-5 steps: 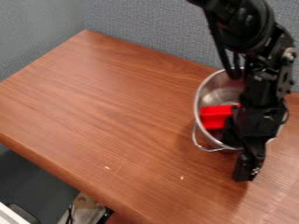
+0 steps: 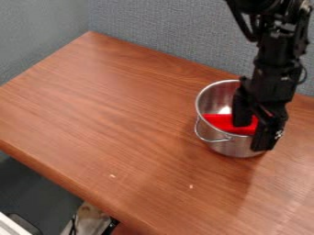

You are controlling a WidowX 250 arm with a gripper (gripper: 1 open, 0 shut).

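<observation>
A steel pot [image 2: 208,101] with a wire handle stands on the right part of the wooden table. Inside it lies a red object [image 2: 223,122], partly hidden. My black gripper [image 2: 252,124] reaches down over the pot's right side, its lower end at the red object. The fingertips are dark and stand apart, with the red object showing between them.
The table's left and middle are clear. A grey padded wall [image 2: 160,32] runs along the back. A dark gap with some white items lies beyond the near left edge.
My gripper has moved back and up from the pot's near right side, uncovering more of the red object inside.
</observation>
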